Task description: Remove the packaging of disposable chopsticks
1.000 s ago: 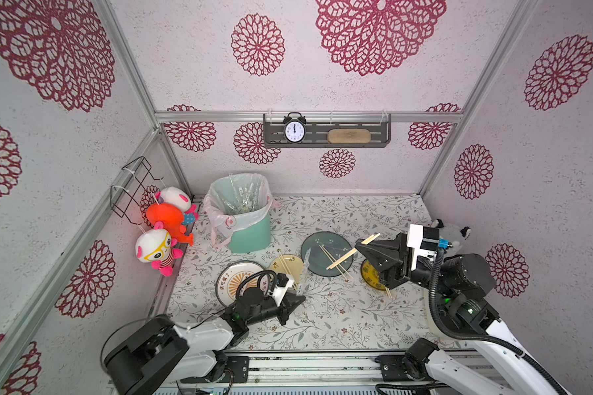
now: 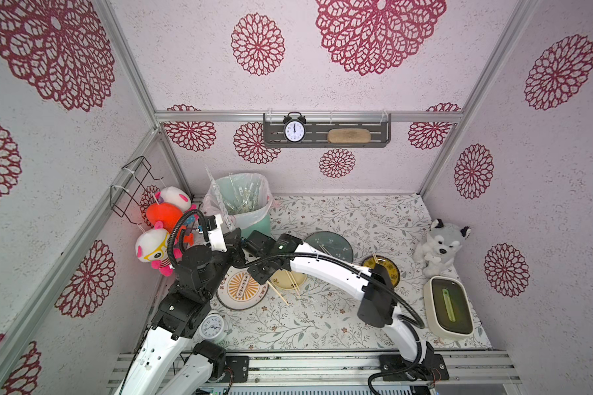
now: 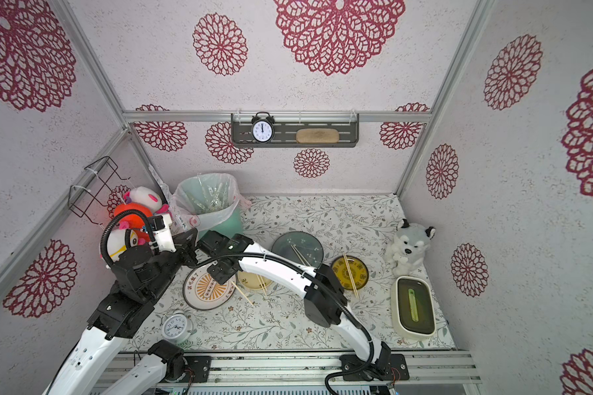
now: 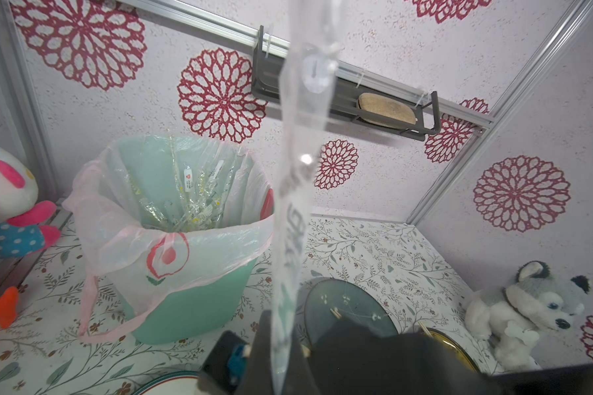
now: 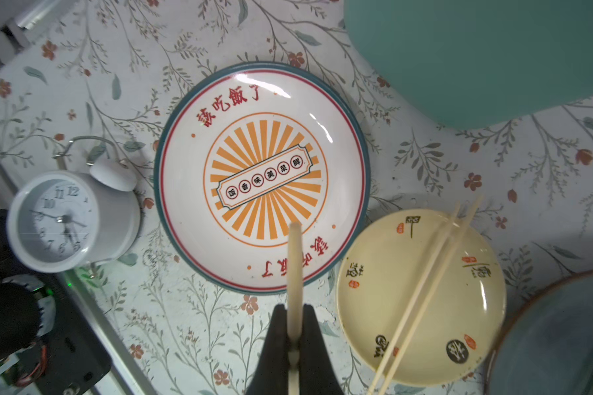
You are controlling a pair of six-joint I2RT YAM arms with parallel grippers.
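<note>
Upright in the left wrist view stands a clear printed chopstick wrapper (image 4: 290,197), its lower end pinched by my left gripper. It rises in front of the green bin (image 4: 197,296), which is lined with a plastic bag and has several wrappers (image 4: 197,204) inside. In the right wrist view, bare wooden chopsticks (image 5: 295,256) are held in my shut right gripper. They hover over the lower edge of the white sunburst plate (image 5: 197,230), which carries no chopsticks. Both arm ends are close together in front of the bin.
A yellow plate (image 5: 369,263) bears a pair of chopsticks (image 5: 421,296). Dark grey (image 3: 306,240) and mustard (image 3: 359,266) plates also bear chopsticks. A white clock (image 5: 79,217) stands near the front left; plush toys (image 2: 153,243) sit at the left.
My left gripper has gone up and back with the wrapper, from the front to beside the bin. My right gripper has swept left with the chopsticks, from the mustard plate to over the sunburst plate.
</note>
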